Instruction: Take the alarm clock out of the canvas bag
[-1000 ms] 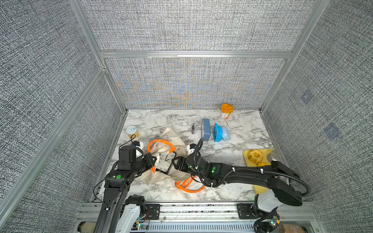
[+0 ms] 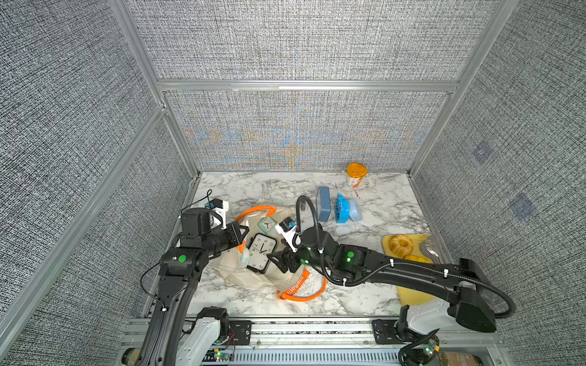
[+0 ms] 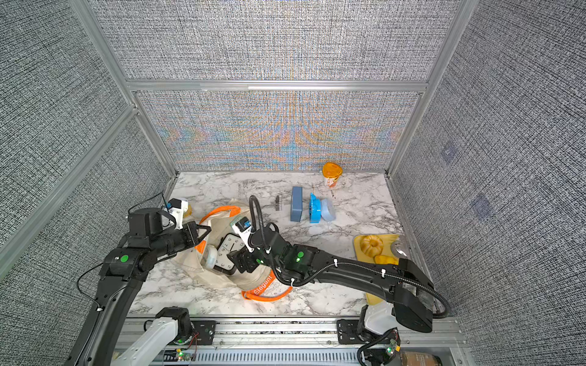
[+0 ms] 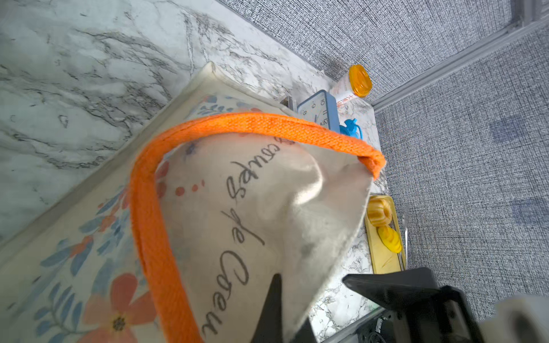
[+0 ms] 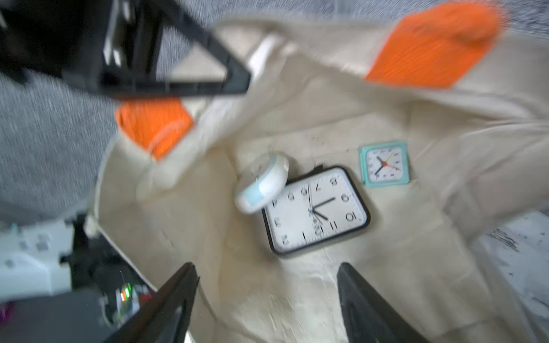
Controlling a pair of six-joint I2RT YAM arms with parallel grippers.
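The canvas bag lies with its mouth spread; its near side and orange handle (image 4: 151, 217) rise in the left wrist view. Inside is a white-faced, black-framed clock (image 5: 317, 208), with a small teal clock (image 5: 385, 164) beside it and a rounded white object (image 5: 263, 183) against its corner. Which one is the alarm clock I cannot tell. My left gripper (image 2: 243, 235) is shut on the bag's edge, holding it up. At the bag's mouth, my right gripper stands part open, its fingertips apart and short of the black-framed clock, nothing between them.
Behind and right of the bag stand a blue box-shaped clock (image 2: 323, 204), a bright blue object (image 2: 342, 208) and an orange-lidded tub (image 2: 356, 173). A yellow tray (image 2: 415, 297) with food-like pieces lies at the right. Marble surface is clear between bag and tray.
My left gripper has moved slightly back, and the bag's mouth is wider. My right gripper has risen over the bag. The teal clock now shows; the white-lidded jar is mostly hidden.
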